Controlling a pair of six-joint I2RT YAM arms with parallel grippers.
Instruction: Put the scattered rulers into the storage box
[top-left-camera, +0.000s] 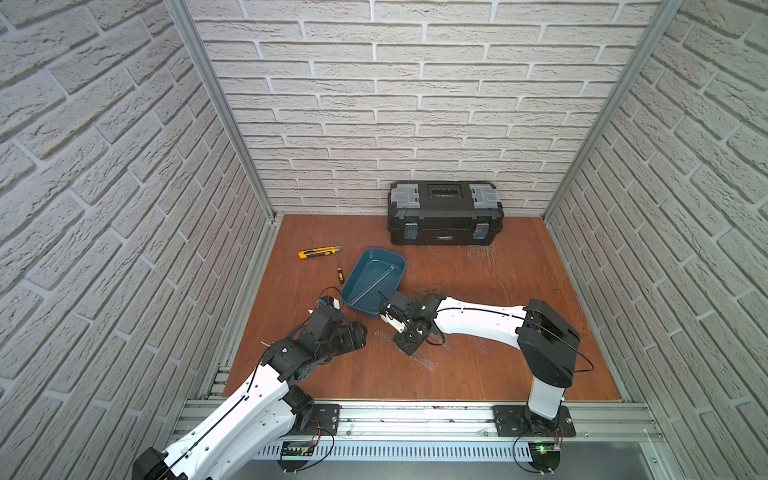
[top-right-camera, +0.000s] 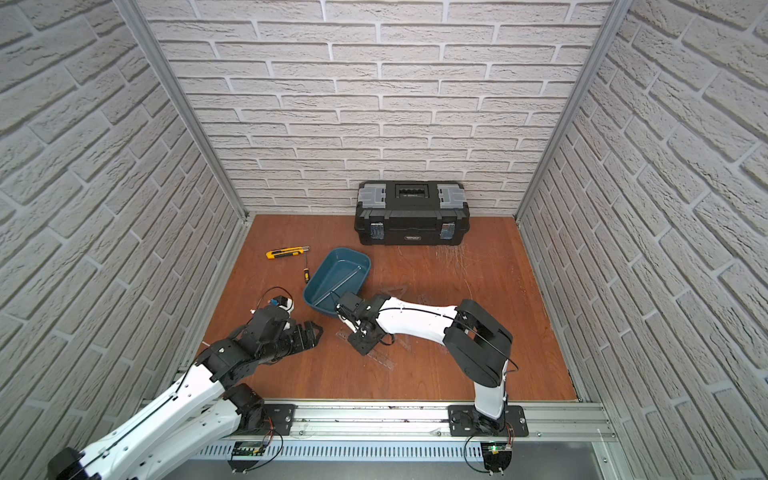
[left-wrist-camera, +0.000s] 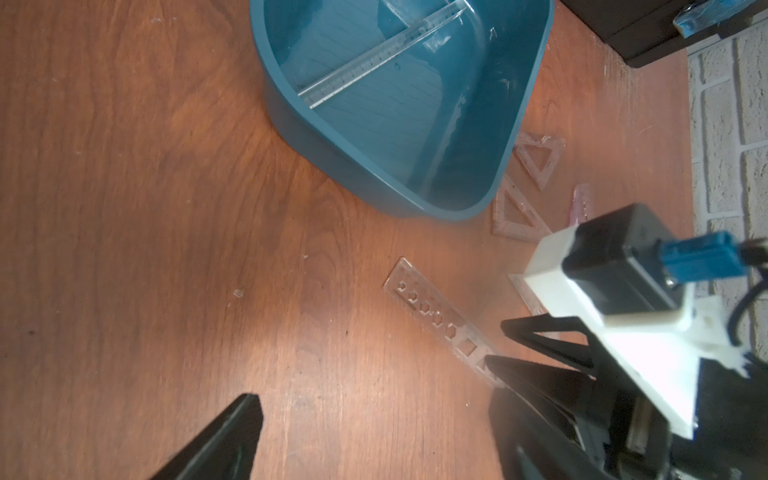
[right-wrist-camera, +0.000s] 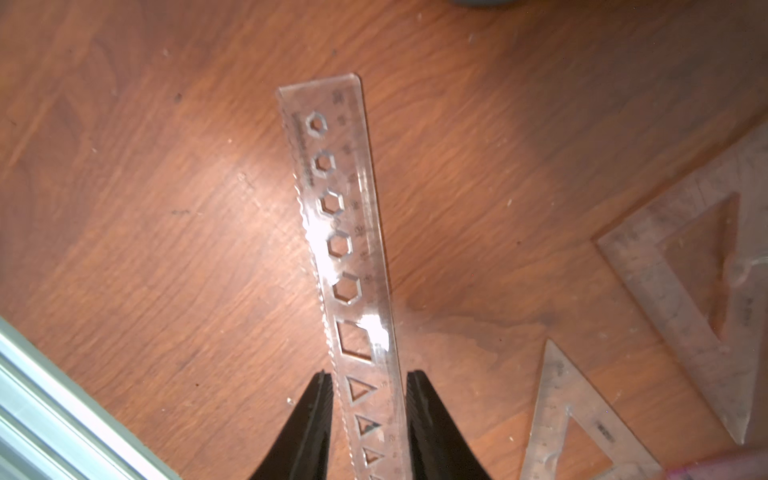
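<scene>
A clear ruler (right-wrist-camera: 364, 240) with cut-out shapes lies flat on the table. In the right wrist view my right gripper stands over it, its fingers parted on either side of the ruler's outline; whether they touch it cannot be told. In the left wrist view the blue storage box (left-wrist-camera: 344, 156) holds a clear triangular-section ruler (left-wrist-camera: 384, 54). My left gripper is open and empty, left of the ruler over bare wood. Clear set squares lie beyond the right arm, a larger one (right-wrist-camera: 648, 268) and a smaller one (right-wrist-camera: 552, 400), with a pinkish piece (right-wrist-camera: 720, 468) nearby.
At the back stands a black toolbox (top-left-camera: 445, 216). A yellow cutter (top-left-camera: 319, 252) and a screwdriver (top-left-camera: 340, 276) lie left of the box. The right arm reaches across the table's right side, while the front middle has the clear ruler on it.
</scene>
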